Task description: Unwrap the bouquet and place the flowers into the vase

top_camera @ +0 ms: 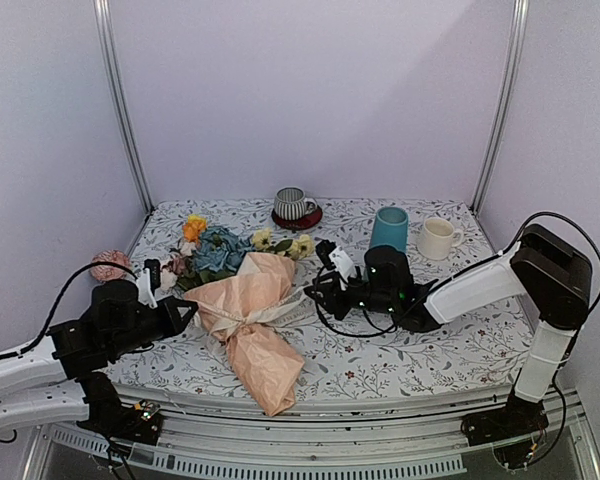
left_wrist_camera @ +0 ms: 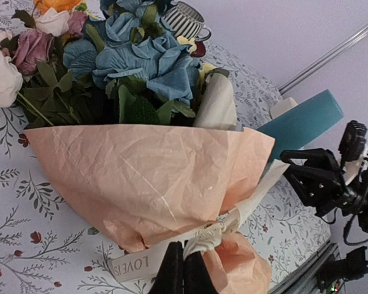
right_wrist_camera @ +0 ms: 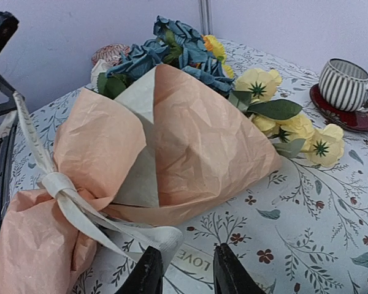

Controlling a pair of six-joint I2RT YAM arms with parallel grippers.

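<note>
The bouquet of blue, pink and orange flowers (top_camera: pixel 215 251) lies in peach paper (top_camera: pixel 248 290), tied in the middle by a white ribbon (right_wrist_camera: pixel 61 185). My left gripper is shut on one end of this ribbon, beside the paper's left side. At the other side, my right gripper stands open; the ribbon's free end touches or hangs beside its left finger (right_wrist_camera: pixel 148 272). A teal vase (top_camera: pixel 389 228) is upright behind the right gripper. Yellow flowers (right_wrist_camera: pixel 294 131) poke out from the wrap's far side.
A striped cup (top_camera: pixel 292 204) on a dark red saucer (top_camera: pixel 306 219) stands at the back. Right of the vase is a white mug (top_camera: pixel 438 238). A pink round object (top_camera: pixel 110 264) sits at the far left. The table's front right is clear.
</note>
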